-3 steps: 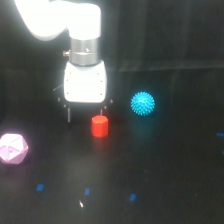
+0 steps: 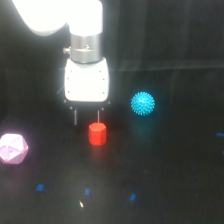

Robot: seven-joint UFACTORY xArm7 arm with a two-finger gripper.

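The white gripper (image 2: 87, 117) hangs from the arm at the upper left of the view. Its two thin dark fingers stand well apart, so it is open, and nothing shows between them. A small red cylinder-like block (image 2: 97, 134) rests on the dark table just below the right-hand finger (image 2: 99, 116). Whether that finger touches the block cannot be made out. The left-hand finger (image 2: 75, 117) is clear of it, off to the left.
A spiky blue ball (image 2: 143, 103) lies to the right of the gripper. At the left edge sits a pink faceted ball (image 2: 13, 148). Small blue marks dot the black table (image 2: 165, 165), whose lower right is mostly bare.
The gripper has shifted slightly right and lower in the view. The red block now appears a little lower and slightly left. Both balls have stayed put.
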